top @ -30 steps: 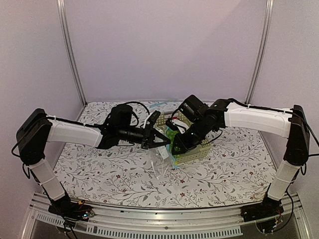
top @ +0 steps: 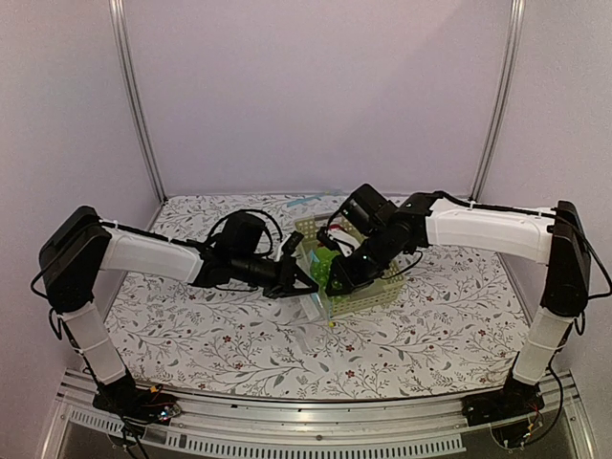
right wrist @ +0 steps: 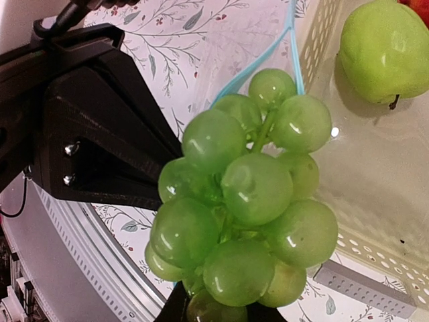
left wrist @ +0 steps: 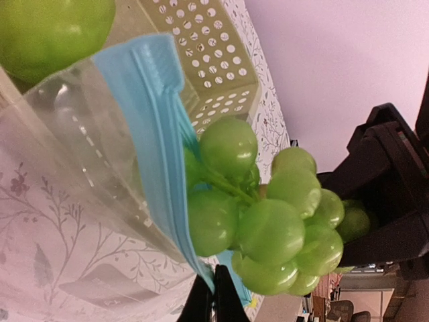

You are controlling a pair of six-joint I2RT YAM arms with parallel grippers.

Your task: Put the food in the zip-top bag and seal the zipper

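A clear zip top bag [left wrist: 87,147] with a blue zipper band [left wrist: 157,141] hangs from my left gripper, which is shut on the bag's thin edge at the band. Opposite it, my right gripper [top: 337,284] is shut on a bunch of green grapes [left wrist: 268,228]. The grapes are at the bag's mouth, some of them behind the blue band in the left wrist view. In the right wrist view the bunch [right wrist: 248,194] covers most of the right fingers, and the band [right wrist: 258,60] shows just past its top grapes. How deep the grapes reach cannot be told.
Behind the bag stands a beige perforated basket [left wrist: 231,74]. It holds a green apple [right wrist: 385,50] and something red [right wrist: 417,10] at the frame's edge. Both arms crowd together over the basket; the front of the patterned table [top: 239,354] is clear.
My left gripper has shifted slightly toward the table's front and left, the bag moving with it. The right gripper stays almost in place, holding the grapes throughout.
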